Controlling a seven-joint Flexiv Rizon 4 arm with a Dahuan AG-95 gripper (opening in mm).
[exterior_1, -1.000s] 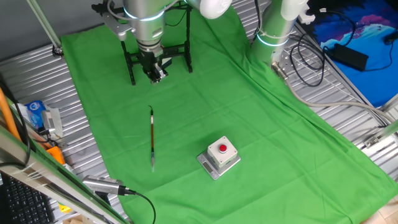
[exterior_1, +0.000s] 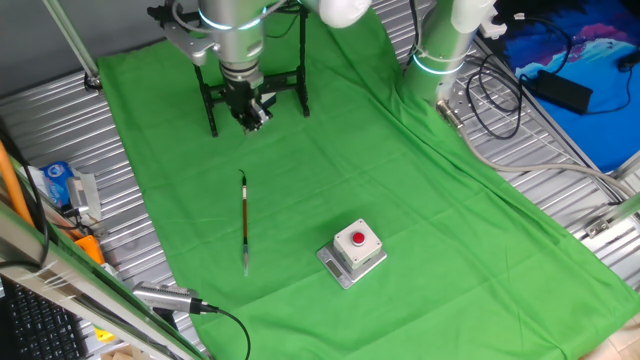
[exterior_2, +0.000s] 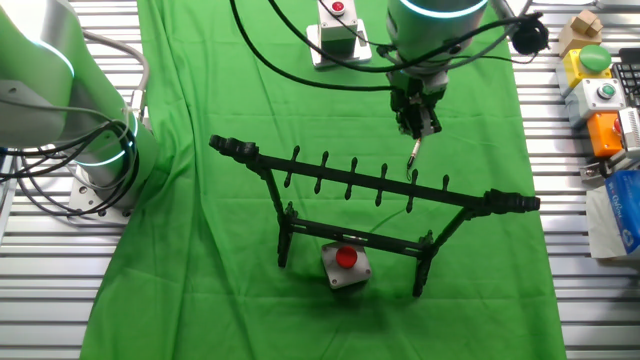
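A thin brush with a reddish-brown handle (exterior_1: 245, 212) lies on the green cloth, its dark hanging loop toward the rack and its pale tip away from it. Above the cloth, between brush and rack, hangs my gripper (exterior_1: 259, 119), apart from the brush in exterior view 1. The other exterior view has the gripper (exterior_2: 421, 127) covering most of the brush; only its looped end (exterior_2: 414, 153) shows. Whether the small dark fingers are open or shut is unclear. A black rack with pegs (exterior_2: 365, 180) stands upright, its visible pegs bare.
A white box with a red button (exterior_1: 358, 240) sits on a metal plate right of the brush. Another red-button box (exterior_2: 346, 262) is by the rack. Cables (exterior_2: 300, 62) hang from the arm. Open cloth surrounds the brush.
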